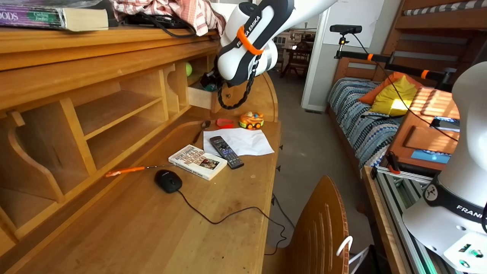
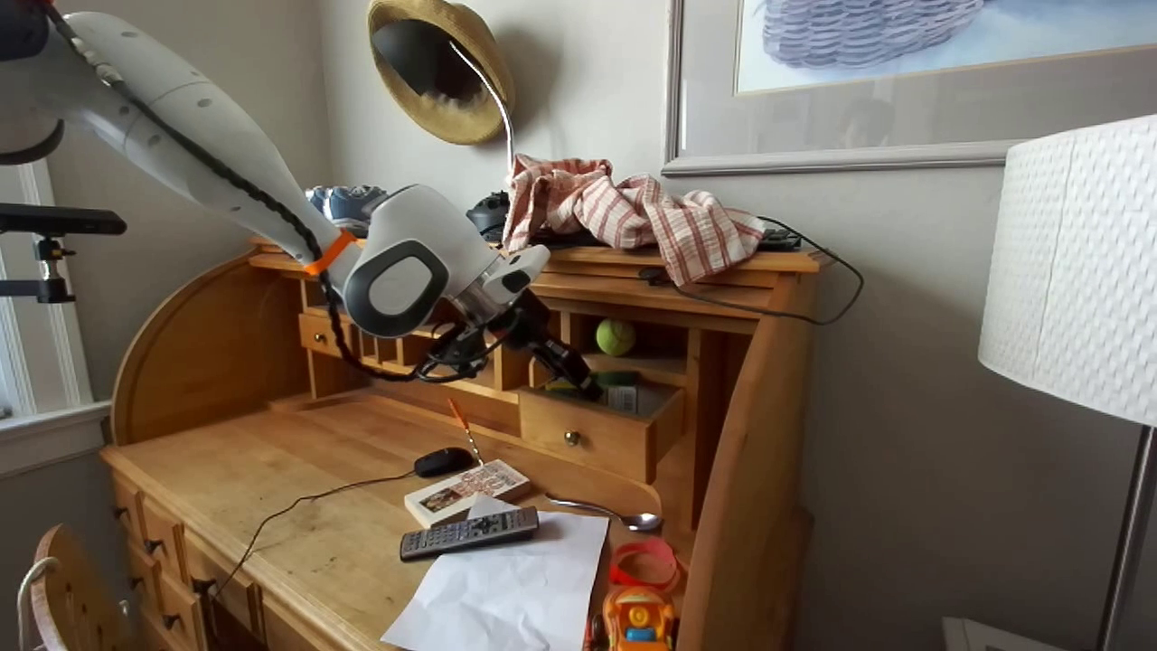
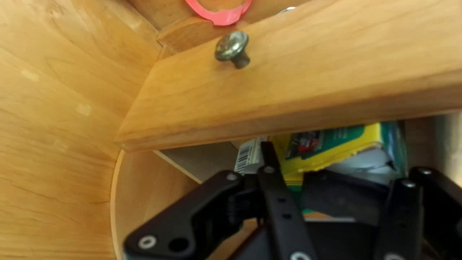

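Note:
The small drawer (image 2: 586, 432) at the desk's right end is pulled out. A yellow and green packet (image 3: 335, 145) lies in it, with a white barcode label (image 3: 249, 155) beside it. My gripper (image 2: 588, 389) reaches down into the drawer. In the wrist view its black fingers (image 3: 283, 203) stand apart, with the packet between and just beyond them; whether they touch it cannot be told. Part of the packet is hidden behind the drawer front. In exterior view 1, the arm and the drawer cover most of the gripper.
A tennis ball (image 2: 615, 336) sits in the cubby above the drawer. On the desktop lie a spoon (image 2: 640, 522), a red ring (image 2: 644, 548), a toy car (image 2: 637, 620), paper (image 2: 521, 591), a remote (image 2: 468, 533), a book (image 2: 466, 492) and a mouse (image 2: 444, 462).

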